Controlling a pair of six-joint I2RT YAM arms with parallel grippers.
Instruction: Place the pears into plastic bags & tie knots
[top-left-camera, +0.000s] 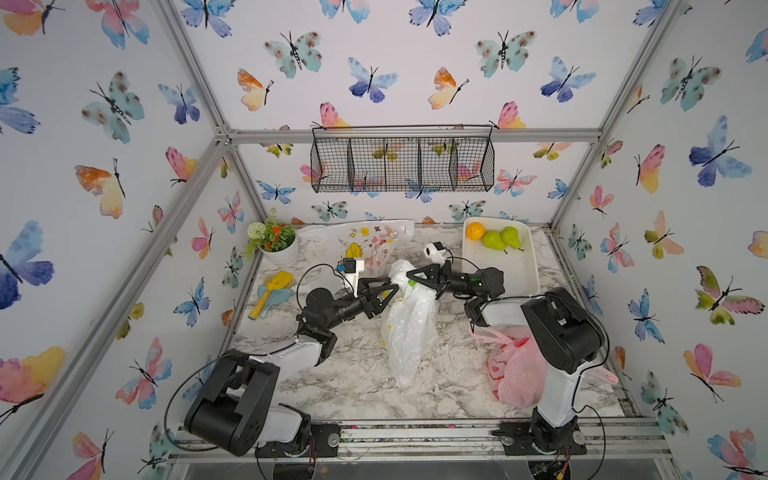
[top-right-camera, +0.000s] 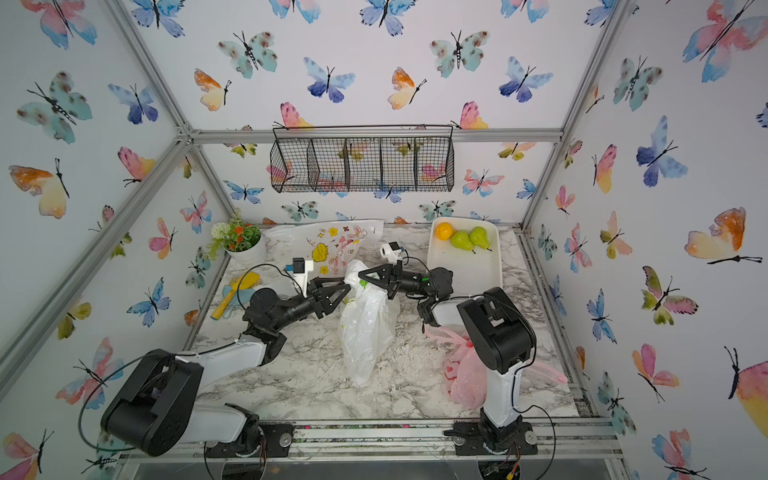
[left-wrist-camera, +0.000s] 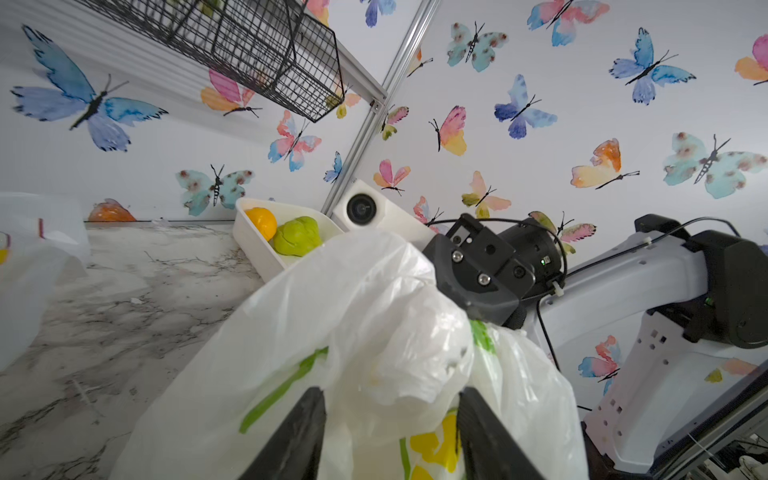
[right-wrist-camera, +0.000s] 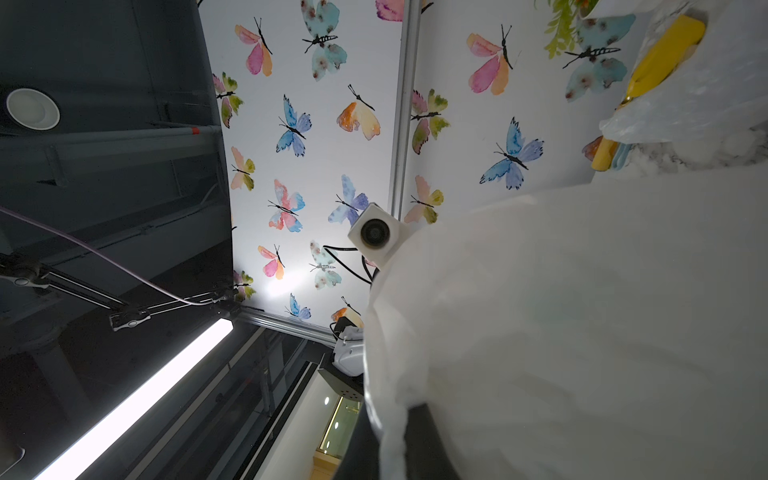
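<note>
A white plastic bag (top-left-camera: 410, 336) with green and yellow print hangs over the middle of the table. My right gripper (top-left-camera: 411, 276) is shut on its upper part, with film pinched between the fingers in the right wrist view. From the left, my left gripper (top-left-camera: 389, 290) stands open at the bag's upper side. In the left wrist view its fingers (left-wrist-camera: 308, 432) stand apart in front of the white film, and none is clearly gripped. Two green pears (top-left-camera: 493, 240) lie in the white tray (top-left-camera: 524, 276) at the back right. The bag's contents are hidden.
An orange (top-left-camera: 475, 231) shares the tray. A crumpled pink bag (top-left-camera: 516, 372) lies front right, below the right arm. Another printed bag (top-left-camera: 372, 240) lies flat at the back, near a flowerpot (top-left-camera: 281, 254) and yellow tool (top-left-camera: 272, 293). The front left table is clear.
</note>
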